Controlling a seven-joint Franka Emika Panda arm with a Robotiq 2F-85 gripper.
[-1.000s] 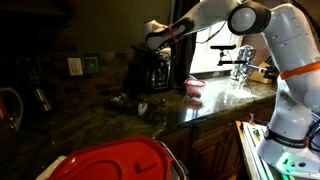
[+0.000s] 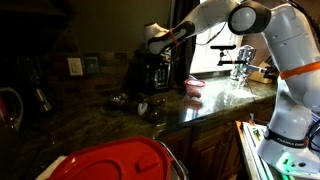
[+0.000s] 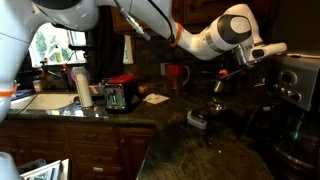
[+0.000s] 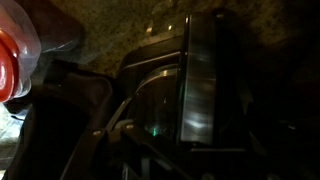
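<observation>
My gripper [image 2: 151, 70] hangs at the far end of the outstretched arm, above the back of the dark counter; it is open. Its fingers are hard to make out against the dark background, and nothing shows held between them. Below the hand in the wrist view is a dark appliance with a curved glass part [image 4: 157, 92] and a shiny metal strip [image 4: 201, 80]. A clear container with a red top [image 4: 8, 65] stands at that view's left edge. Deep shadow hides much of the wrist view's right side.
A large red tray [image 2: 115, 162] fills the near counter. Beyond are a pink-red bowl [image 2: 195, 88], a red-and-chrome toaster [image 3: 122, 92] and a red pitcher [image 3: 177, 77]. A small shiny object [image 3: 197, 119] lies near the arm's end. The middle of the counter [image 3: 190, 155] is largely clear.
The hand has shifted slightly right and down over the last second. The tray and bowl have stayed put.
</observation>
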